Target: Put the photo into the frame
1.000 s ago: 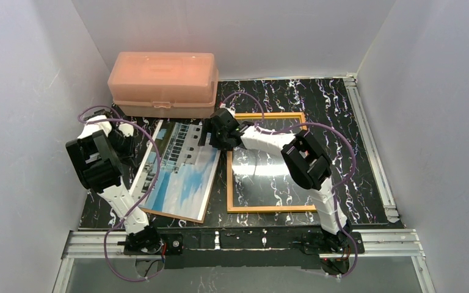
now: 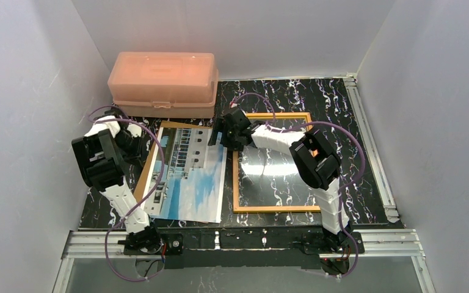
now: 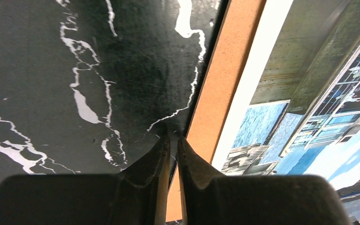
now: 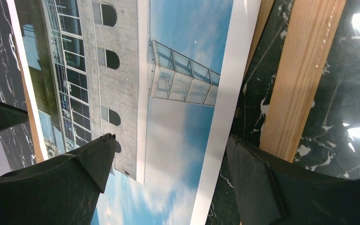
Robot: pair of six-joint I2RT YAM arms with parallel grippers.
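Observation:
The photo (image 2: 189, 177), a white-bordered building and sky print, lies skewed on an orange-brown backing board (image 3: 220, 89). A strip of the board shows along the photo's left side. The wooden frame (image 2: 236, 189) lies to the right, its dark pane facing up. My left gripper is at the board's left edge, its fingertips a narrow gap apart with neither photo nor board gripped. Over the photo's upper right part, my right gripper stands open; its right finger (image 4: 251, 164) is at the photo's white right border, close to the frame's left bar.
A closed pinkish box (image 2: 162, 79) stands behind the photo. Grey walls enclose the back and sides. Bare black marble (image 2: 336, 116) shows to the right of the frame and in a narrow strip between photo and frame.
The photo has slid right and turned slightly, baring more of the board at its left. My right gripper and the frame have shifted a little right; the left gripper has edged right too.

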